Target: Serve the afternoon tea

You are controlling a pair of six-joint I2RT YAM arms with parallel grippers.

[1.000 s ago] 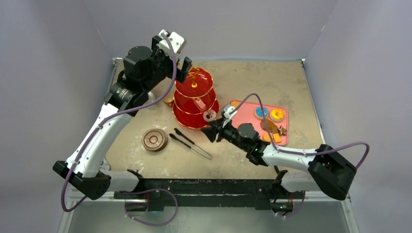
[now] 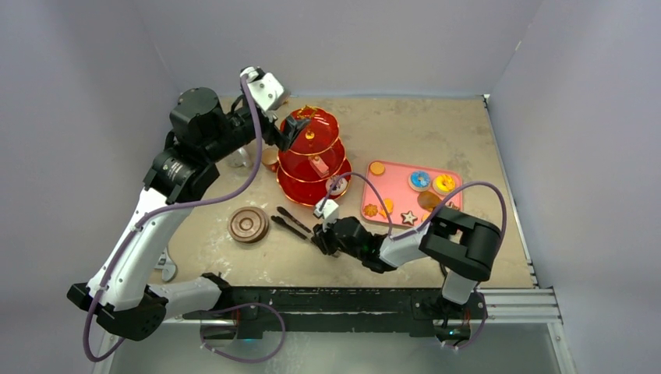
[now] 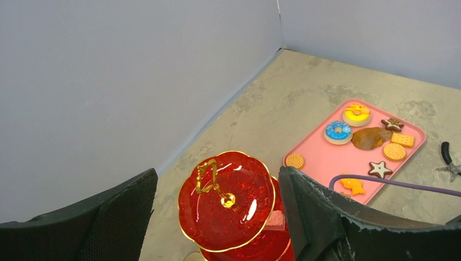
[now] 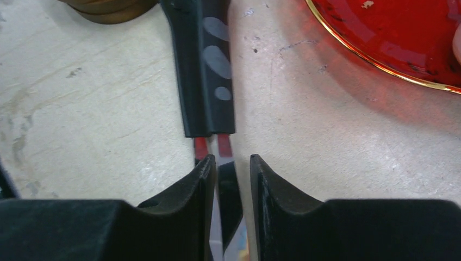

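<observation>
Black-handled metal tongs (image 2: 290, 223) lie on the table in front of the tiered stand. Over their metal part is my right gripper (image 2: 320, 237), low and pointing down. In the right wrist view, its fingers (image 4: 204, 190) are parted; one tong arm (image 4: 228, 182) shows in the gap and the other runs partly behind the left finger. Contact cannot be told. My left gripper (image 2: 296, 131) stands open beside the top of the red three-tier stand (image 3: 234, 187), whose gold handle (image 3: 206, 176) appears between its fingers. A pink cake piece (image 2: 319, 165) rests on the middle tier, a donut (image 2: 337, 185) on the bottom.
On the right, a pink tray (image 2: 397, 175) carries donuts, biscuits and a croissant-like piece. A round brown lidded item (image 2: 248, 224) sits left of the tongs. A cup (image 2: 270, 158) stands close to the stand's left side. The table's back right is clear.
My right gripper has moved left and toward the front, from beside the stand's base to over the tongs. The left gripper has shifted slightly left and forward. The tongs look unmoved.
</observation>
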